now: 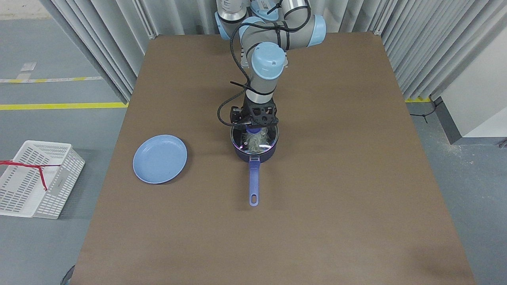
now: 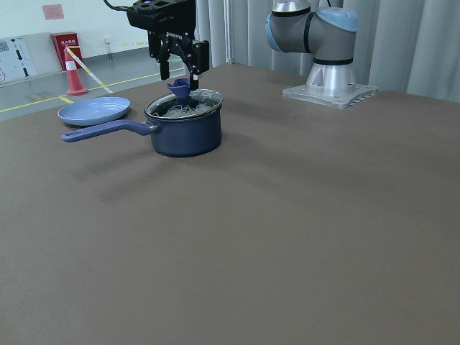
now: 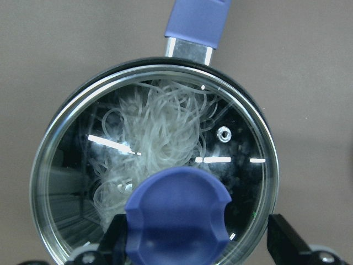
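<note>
A dark blue saucepan (image 2: 185, 140) with a long blue handle (image 1: 254, 183) stands on the brown table, covered by a glass lid (image 3: 151, 127) with a blue knob (image 3: 177, 215); pale noodle-like strands show through the glass. My black gripper (image 2: 180, 70) is directly over the lid, its fingers parted to either side of the knob. In the wrist view the right finger stands clear of the knob, and the left one is at or beside its edge, so the gripper looks open.
A blue plate (image 1: 159, 158) lies on the table left of the pan. The table (image 1: 342, 199) is otherwise bare. A white basket (image 1: 61, 190) is on the floor beyond the left edge.
</note>
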